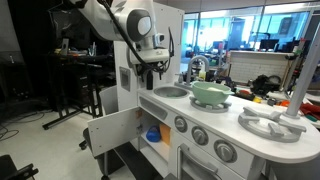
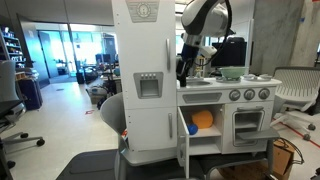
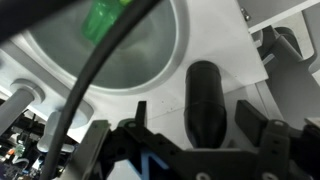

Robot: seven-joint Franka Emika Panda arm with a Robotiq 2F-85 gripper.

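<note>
A black cylindrical object (image 3: 205, 92) stands near the counter's edge in the wrist view, between the two fingers of my gripper. Gaps show on both sides of it, wider on the left, so the fingers stand apart and do not grip it. In exterior view 1 my gripper (image 1: 154, 67) hangs over the counter's left end, beside the white fridge panel, with the dark cylinder (image 1: 149, 83) just beneath. The cylinder's lower part is partly covered by the gripper in the wrist view.
The sink basin (image 3: 165, 62) holds something green (image 3: 100, 20). A pale green pot (image 1: 210, 94) sits on the stove. Below, a cabinet door (image 1: 115, 132) hangs open, with a blue item (image 1: 153, 134) and an orange item (image 1: 165, 132) inside.
</note>
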